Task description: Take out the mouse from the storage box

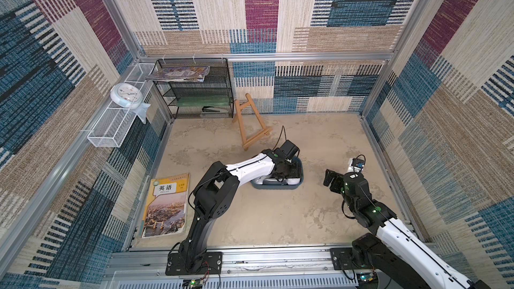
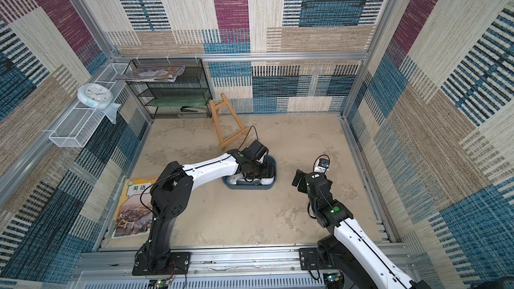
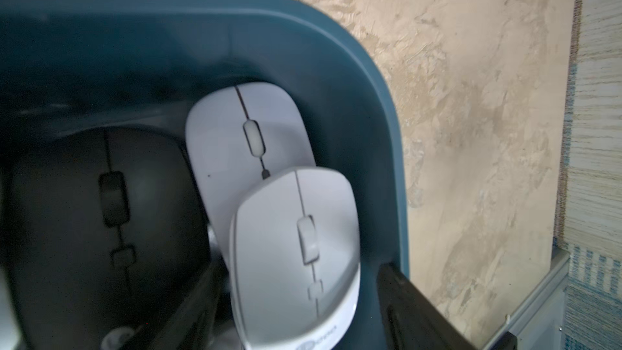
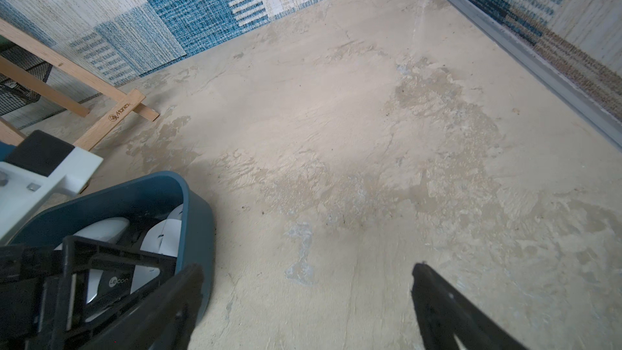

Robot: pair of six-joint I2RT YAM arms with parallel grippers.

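The blue storage box (image 1: 257, 185) stands on the table, several mice inside it. In the left wrist view a white mouse (image 3: 291, 259) rests on another white mouse (image 3: 239, 129) at the box's right end; a black mouse (image 3: 58, 194) lies to their left. My left gripper is over that end, its fingers (image 3: 411, 314) apart on either side of the upper white mouse; a gap shows on the right, and contact on the left cannot be made out. Off to the right of the box, my right gripper is open and empty above bare table.
A wooden easel (image 1: 251, 123) stands behind the box, with a black mesh rack (image 1: 192, 88) at the back left. A yellow-covered book (image 1: 166, 206) lies at the front left. Between the box and the right arm the table is clear.
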